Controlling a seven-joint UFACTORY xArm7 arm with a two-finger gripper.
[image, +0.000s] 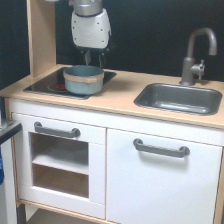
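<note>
A small blue-grey pot (84, 81) with a pinkish-tan rim stands upright on the dark stove top (45, 86) at the left of the toy kitchen's counter. Directly over its right half hangs my gripper (93, 62), below the white hand. Its dark fingers reach down close to the pot's rim and blend into the black background. Whether they touch the rim, or how far apart they are, is unclear.
To the right, a grey sink (180, 98) sits in the wooden counter (125, 90), with a tall faucet (192, 62) behind it. Bare counter lies between stove and sink. Below are an open-fronted oven (62, 165) and a white cabinet door (160, 185).
</note>
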